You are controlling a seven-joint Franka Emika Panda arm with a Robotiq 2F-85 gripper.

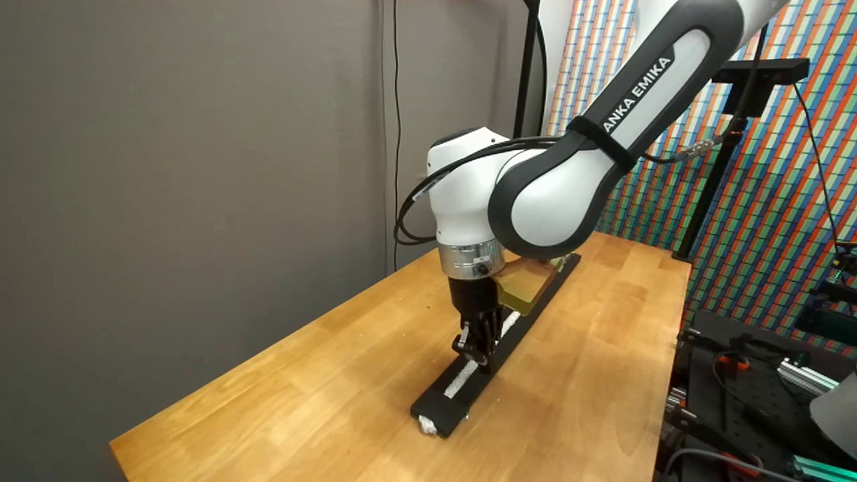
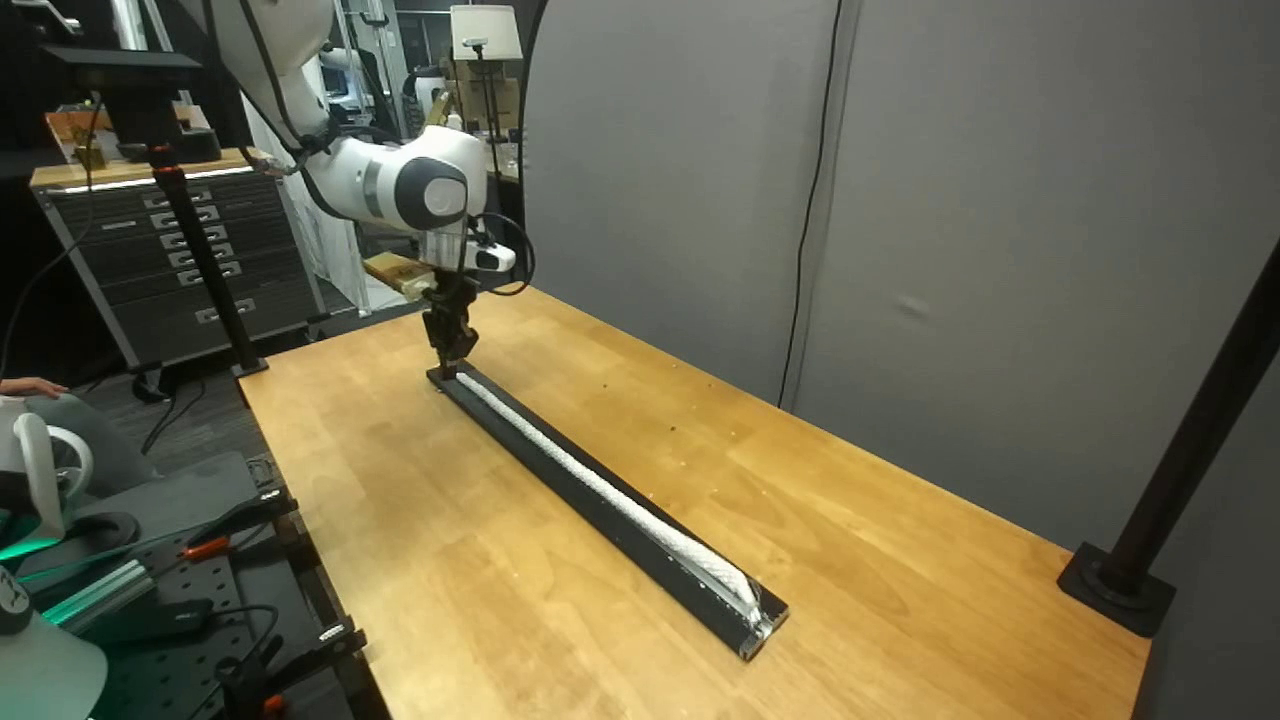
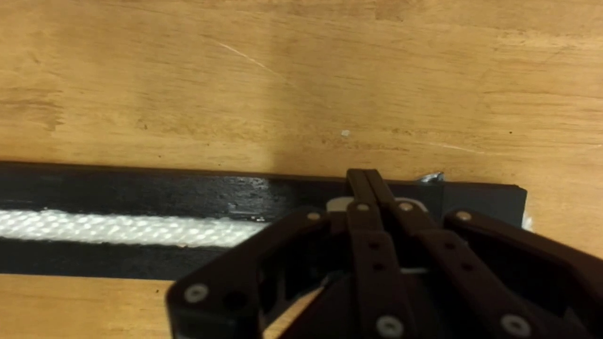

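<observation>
A white braided rope lies straight in the groove of a long black strip on the wooden table. In the other exterior view the rope runs along most of the strip, and its near end sits under something clear. My gripper points down over the strip, close to the end with black tape and a frayed rope tip. Seen from the wrist, the fingers of the gripper are pressed together above the strip, with nothing visible between them. Whether their tips touch it, I cannot tell.
Bare tabletop surrounds the strip on both sides. A grey wall panel borders one long side of the table. A black post stands at one corner, and dark equipment lies beyond the opposite edge.
</observation>
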